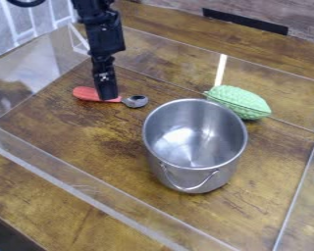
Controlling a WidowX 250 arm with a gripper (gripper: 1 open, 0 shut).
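Note:
My black gripper [105,86] hangs from the top left, open, its fingertips just above a red-handled tool [91,94] with a round metal head [134,101], lying on the wooden surface at the upper left. Whether the fingers touch the handle is hard to tell. A steel pot [194,145] with a wire handle stands upright at the centre right.
A green textured soft object [238,101] lies behind the pot at the right, near a pale strip. Clear walls border the workspace. The wooden floor [81,157] left of the pot is clear.

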